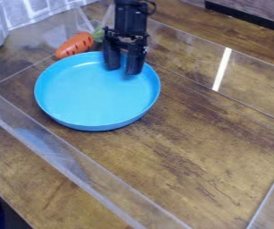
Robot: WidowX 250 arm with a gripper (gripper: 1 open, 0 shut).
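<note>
A blue round plate (94, 97) lies on the wooden table. My black gripper (124, 59) comes down from the top of the view over the plate's back rim, its fingers low at that rim. Whether it is open or shut, or holds anything, I cannot tell. An orange toy carrot (73, 46) with a green top lies behind the plate on the left, partly beside my gripper.
The wooden table (200, 152) is clear to the right and front of the plate. Clear panels or edges run along the left and across the table. A white translucent object (2, 22) stands at the back left.
</note>
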